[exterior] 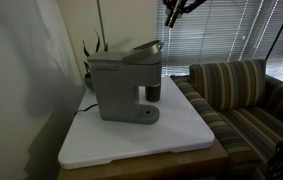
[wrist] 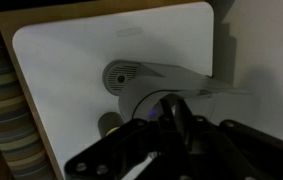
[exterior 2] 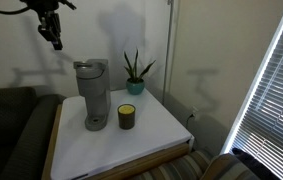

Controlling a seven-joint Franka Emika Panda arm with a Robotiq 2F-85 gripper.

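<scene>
A grey single-serve coffee maker (exterior: 121,85) stands upright on a white tabletop; its top part (exterior: 144,50) slants slightly upward toward the front. In exterior view 2 the same machine (exterior 2: 94,95) is left of the dark mug. My gripper (exterior 2: 57,44) hangs in the air above and to the left of the machine there, clear of it. The wrist view looks down past the dark fingers (wrist: 168,108) onto the machine's top (wrist: 153,92) and round drip tray (wrist: 119,75). Nothing shows held, but the dark image hides how far the fingers are apart.
A dark mug with a yellowish inside (exterior 2: 127,117) stands beside the machine. Behind them is a potted plant (exterior 2: 135,72). A striped couch (exterior: 231,90) borders the table (exterior: 101,150), whose front portion is bare.
</scene>
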